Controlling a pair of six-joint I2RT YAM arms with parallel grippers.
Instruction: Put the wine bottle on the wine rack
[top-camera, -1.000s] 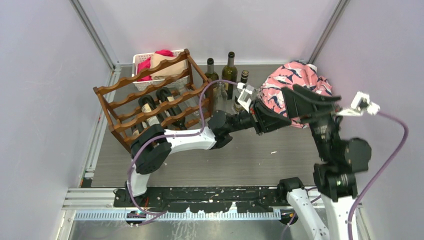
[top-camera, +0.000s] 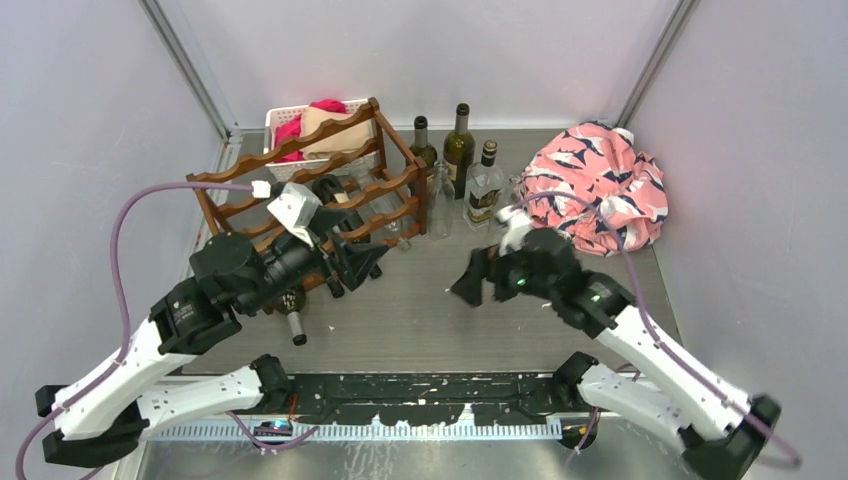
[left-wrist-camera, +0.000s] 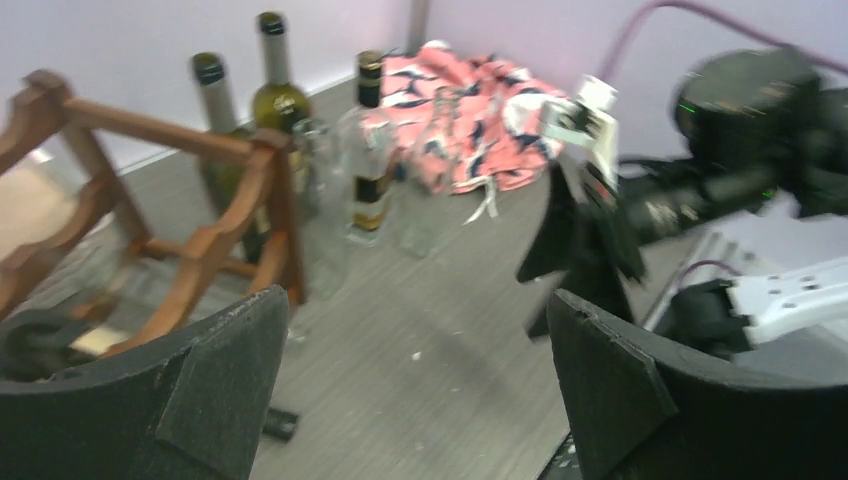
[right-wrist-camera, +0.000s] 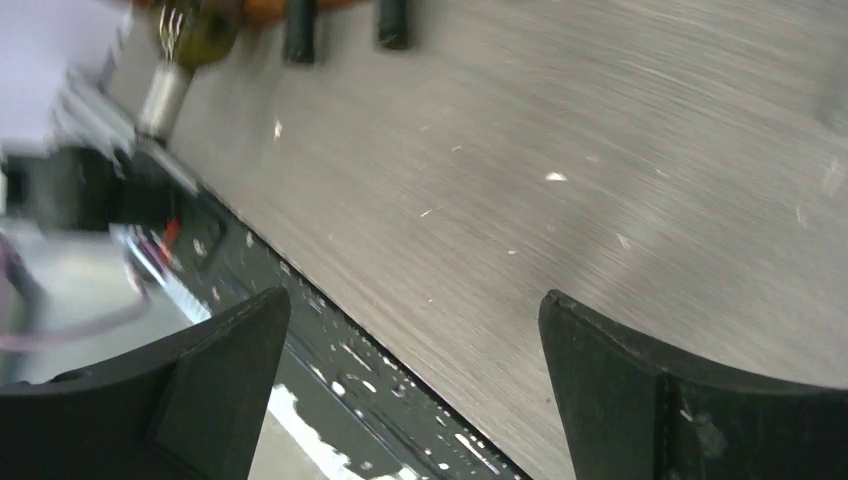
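Observation:
The wooden wine rack (top-camera: 398, 150) stands at the left of the table, with dark wine bottles (top-camera: 292, 312) lying in it, necks toward the front. Two green wine bottles (top-camera: 459, 152) (top-camera: 424, 150) stand upright just right of the rack, near the back wall. In the top view my left gripper (top-camera: 367, 262) hangs in front of the rack, hiding part of it. It is open and empty in the left wrist view. My right gripper (top-camera: 470, 282), blurred in the top view, is over the middle of the table. Bare table shows between its open fingers.
A clear labelled bottle (top-camera: 484, 187) and other clear glass stand beside the green bottles. Patterned pink cloth (top-camera: 597, 185) is heaped at the back right. A white basket (top-camera: 284, 114) sits behind the rack. The table's front middle (top-camera: 450, 335) is clear.
My left gripper has drawn back from the right to the rack's front. The right gripper has swung from near the cloth down to the table's middle. The grippers, close together a second ago, are apart.

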